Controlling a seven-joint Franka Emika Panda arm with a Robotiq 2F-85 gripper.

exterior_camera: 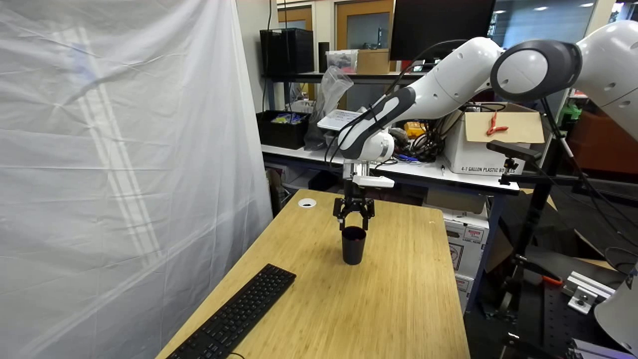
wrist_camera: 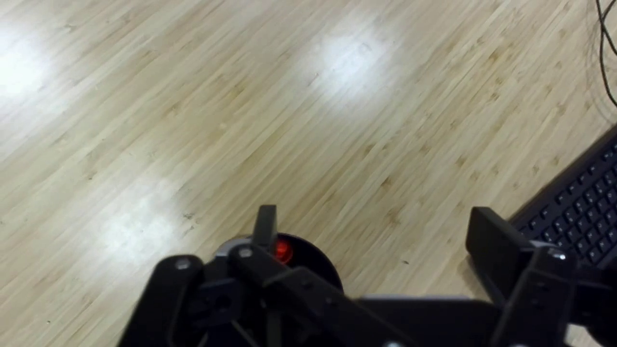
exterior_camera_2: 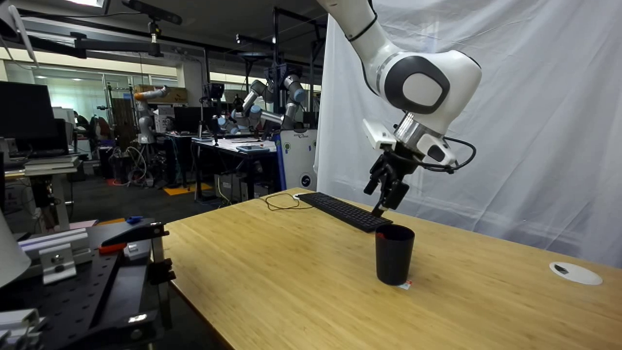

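Observation:
A black cup (exterior_camera: 353,249) stands upright on the wooden table. Inside it lies something red (wrist_camera: 283,251), seen from above in the wrist view and just showing at the rim in exterior view 2. My gripper (exterior_camera: 354,225) is open, its fingers pointing down near the cup's top. In the wrist view the left finger (wrist_camera: 265,226) overlaps the cup's opening (wrist_camera: 315,260), while the right finger (wrist_camera: 491,243) is well off to the side. No object shows between the fingers. Exterior view 2 has the gripper (exterior_camera_2: 385,198) beyond the cup, above its rim.
A black keyboard (exterior_camera_2: 344,211) with a cable lies along the curtain side of the table. A white round disc (exterior_camera_2: 575,273) is set near one table edge. Under the cup's base a small paper scrap (exterior_camera_2: 406,285) peeks out. Much of the tabletop is bare.

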